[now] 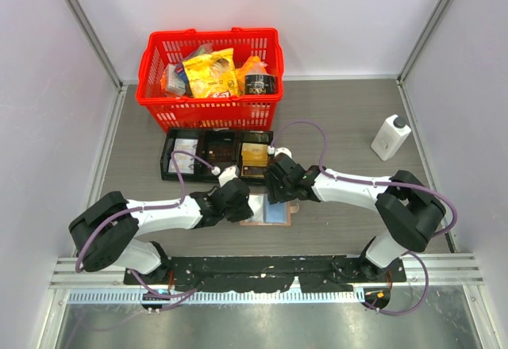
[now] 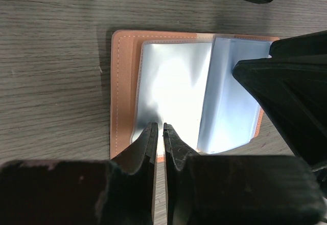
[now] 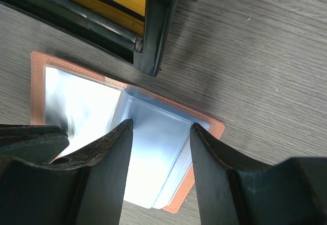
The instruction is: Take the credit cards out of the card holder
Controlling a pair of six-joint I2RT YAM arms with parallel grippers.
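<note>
The card holder (image 2: 124, 82) lies spread on the table, brown with stitched edges. A white sleeve page (image 2: 171, 76) fills its left half and bluish clear sleeves (image 3: 153, 143) the right. Over the lower part of the white page, my left gripper has its fingertips almost together, a narrow gap between them and nothing seen in it. My right gripper stands open above the bluish sleeves, its fingers wide apart and empty. No separate card can be made out. Both arms partly hide the holder in the top view.
Just behind the holder is a black divided tray (image 1: 206, 135) with several items, its corner close to the right gripper. A red basket (image 1: 147, 87) of packets stands further back. One white bottle (image 1: 390, 137) is at the right; the table's right side is mostly free.
</note>
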